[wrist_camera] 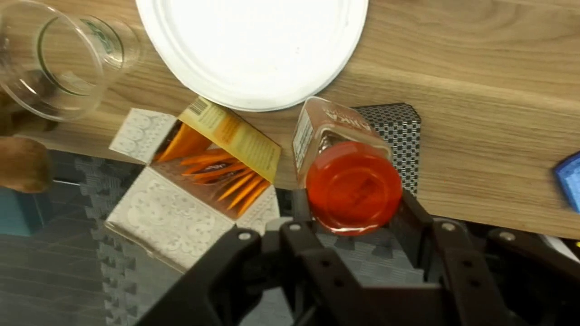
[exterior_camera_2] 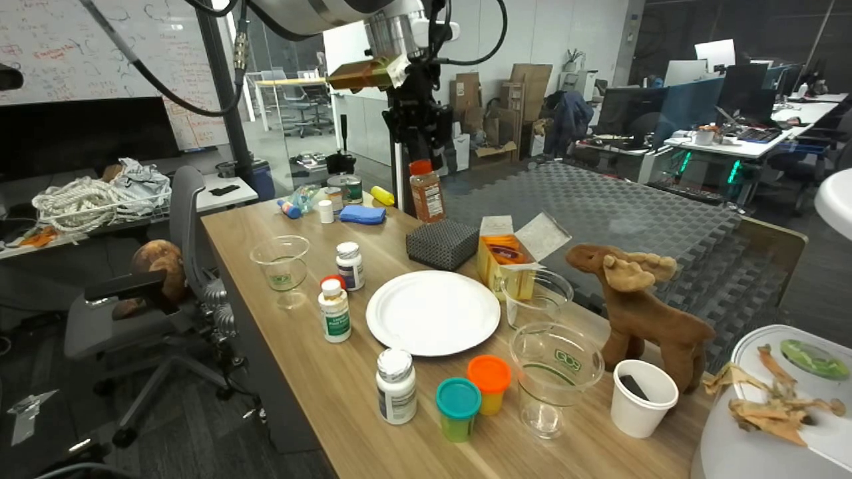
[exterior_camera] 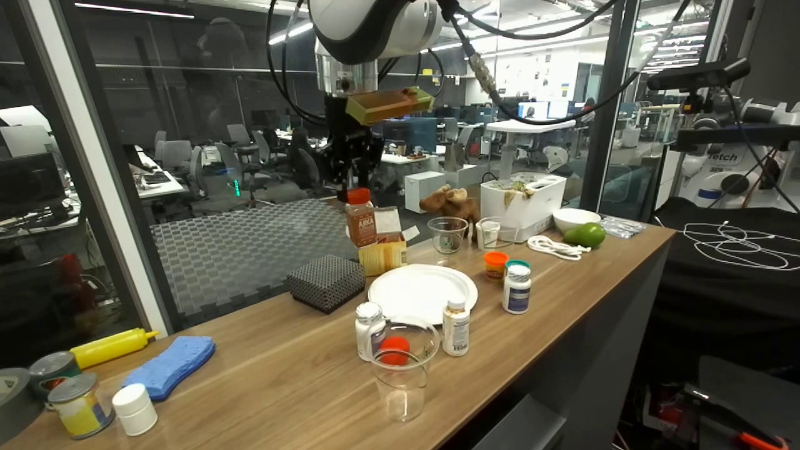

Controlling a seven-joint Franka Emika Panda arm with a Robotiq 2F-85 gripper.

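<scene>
A spice jar (exterior_camera: 361,225) with a red lid and a reddish-brown filling hangs in the air, well above the table. My gripper is shut on it near the lid, one finger on each side. In the second exterior view the jar (exterior_camera_2: 427,195) looks slightly tilted, its base clear of everything. From the wrist, the jar's body covers part of a black mesh block (wrist_camera: 399,130). An open tea box (wrist_camera: 217,163) with orange sachets lies beside the jar in that view.
A white plate (exterior_camera_2: 432,311) occupies the table's middle. Around it stand white pill bottles (exterior_camera_2: 397,387), clear cups (exterior_camera_2: 556,367), a teal-lidded tub (exterior_camera_2: 458,407) and an orange-lidded tub (exterior_camera_2: 489,383). A toy moose (exterior_camera_2: 639,295) stands at the edge. Bare wood separates the blue sponge (exterior_camera: 169,366) from the plate.
</scene>
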